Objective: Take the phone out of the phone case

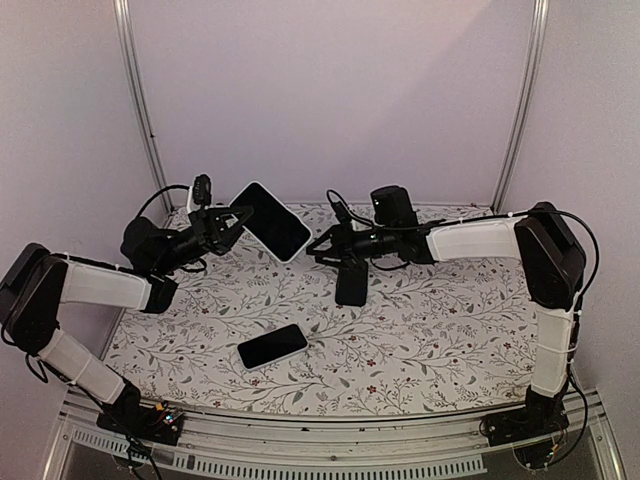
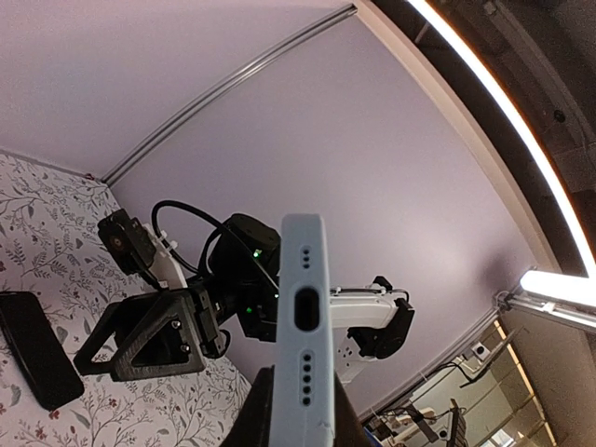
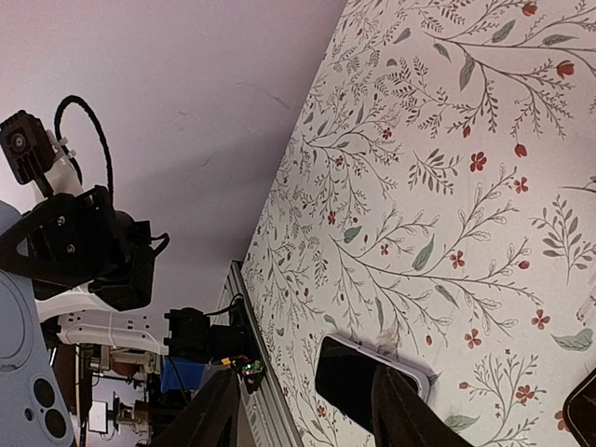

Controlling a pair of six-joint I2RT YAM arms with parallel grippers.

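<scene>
A black-screened phone in a pale case (image 1: 272, 222) hangs tilted in the air, gripped at its upper left edge by my shut left gripper (image 1: 238, 218). Edge-on in the left wrist view, the pale case (image 2: 305, 358) shows several small holes and a slot. Its back and camera lenses fill the left edge of the right wrist view. Just off the lower right corner of the case, my right gripper (image 1: 314, 250) has its fingers apart. Between those fingers in the right wrist view there is no held object. Whether they touch the case, I cannot tell.
On the flowered table lies another black-screened phone with a pale rim (image 1: 272, 346), near the front. A dark flat object (image 1: 352, 288) rests below the right gripper. The table's right side is clear.
</scene>
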